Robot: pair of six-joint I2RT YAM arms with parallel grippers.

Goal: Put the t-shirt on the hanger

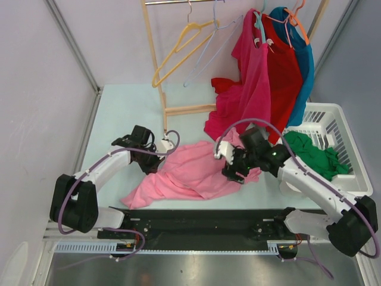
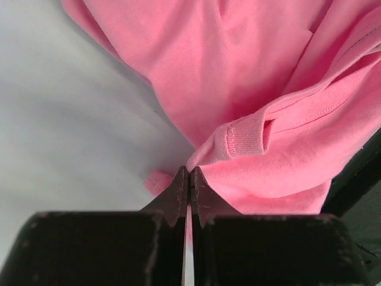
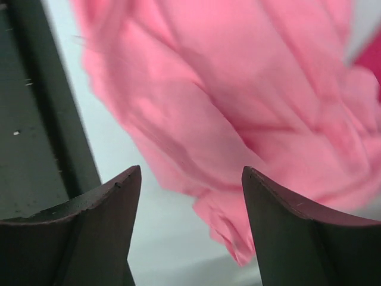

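A pink t-shirt [image 1: 187, 179] lies crumpled and spread on the pale table, filling much of both wrist views. My left gripper [image 1: 152, 167] is shut, its tips [image 2: 189, 170] at a folded edge of the shirt; whether fabric is pinched is hard to tell. My right gripper [image 1: 229, 170] hangs open over the shirt's right part, with blurred cloth below it in the right wrist view. A yellow hanger [image 1: 178, 49] and a pale blue hanger hang empty on the rail above.
Hung garments in pink, red [image 1: 281, 83] and blue crowd the rack's right side. A white basket [image 1: 346, 143] with green cloth stands at the right. Bare table [image 1: 113, 137] lies at the left.
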